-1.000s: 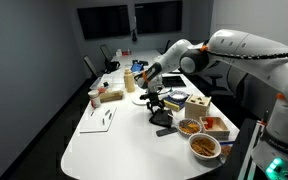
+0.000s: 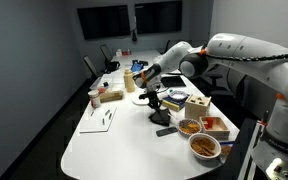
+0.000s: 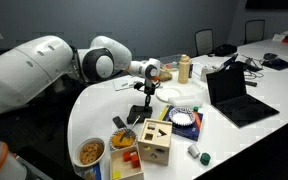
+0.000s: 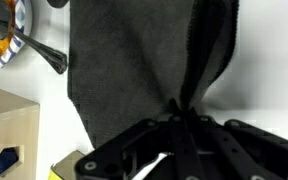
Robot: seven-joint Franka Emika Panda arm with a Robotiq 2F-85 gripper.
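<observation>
A dark grey cloth [image 4: 124, 75] fills much of the wrist view, with a raised fold running up to my gripper. The gripper is shut on the cloth's edge, and the fingertips are largely hidden in the dark fabric. In exterior view 1 the cloth [image 2: 161, 117] lies on the white table beneath the gripper [image 2: 152, 104], part of it drawn upward. Exterior view 2 shows the same cloth [image 3: 137, 117] just below the arm's end, still partly on the table.
Near the cloth are a dark flat object [image 2: 166, 131], bowls of food [image 2: 203, 147], a wooden box [image 3: 157, 142] and a white plate on a blue book. A laptop [image 3: 238, 98] stands farther right. The table's left side [image 2: 99, 150] is mostly clear.
The cloth lay flatter a second ago; now its edge by my gripper is lifted. The gripper has shifted only slightly.
</observation>
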